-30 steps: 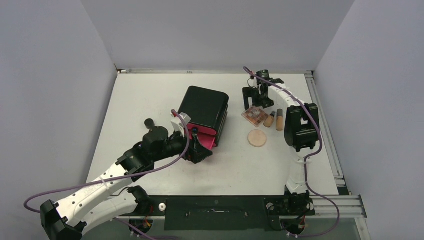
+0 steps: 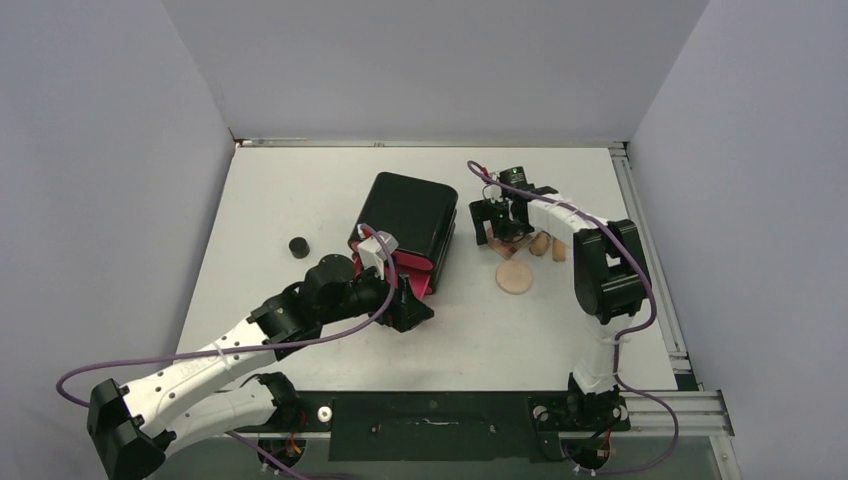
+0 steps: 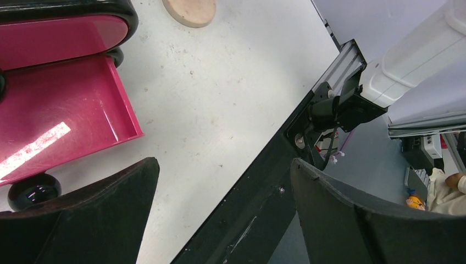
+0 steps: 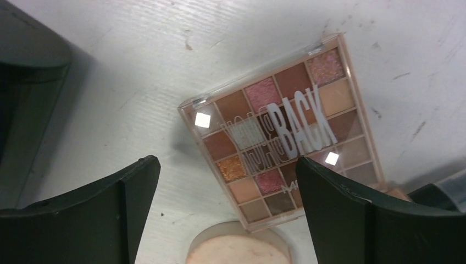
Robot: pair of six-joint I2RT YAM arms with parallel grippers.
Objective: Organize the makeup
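A black makeup case stands mid-table, its pink drawer pulled out. My left gripper is open beside the drawer, with nothing between its fingers. My right gripper is open above a clear-lidded eyeshadow palette, which lies between its fingertips in the wrist view. A round beige compact lies in front of the palette. Two tan tubes lie to the palette's right, partly hidden by the right arm in the top view.
A small black round item lies at the left of the table. The front middle of the table is clear, as is much of the back left.
My right gripper has moved forward and left over the palette. My left gripper has shifted slightly to the right near the drawer.
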